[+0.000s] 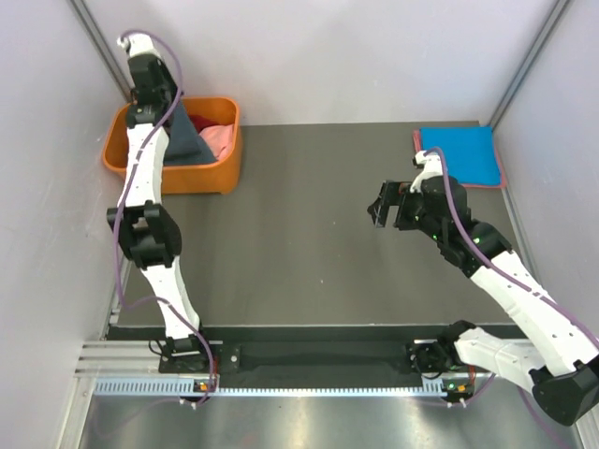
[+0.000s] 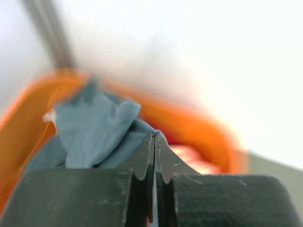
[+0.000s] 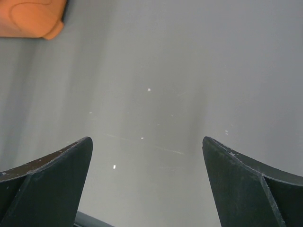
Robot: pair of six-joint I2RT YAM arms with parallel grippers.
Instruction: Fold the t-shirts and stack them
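Note:
An orange bin [image 1: 225, 173] in the top view's back left holds a grey-blue T-shirt [image 1: 188, 146], pink cloth [image 1: 215, 138] and dark red cloth. My left gripper is raised over the bin, shut on the grey-blue T-shirt [image 2: 94, 127], whose fabric rises to its fingertips. At the right, my right gripper [image 1: 384, 210] hangs open over bare table, nothing between its fingers. A blue folded T-shirt [image 1: 457, 150] lies on red cloth at the back right.
The middle of the grey table [image 1: 290, 224] is clear. Pale walls enclose the back and both sides.

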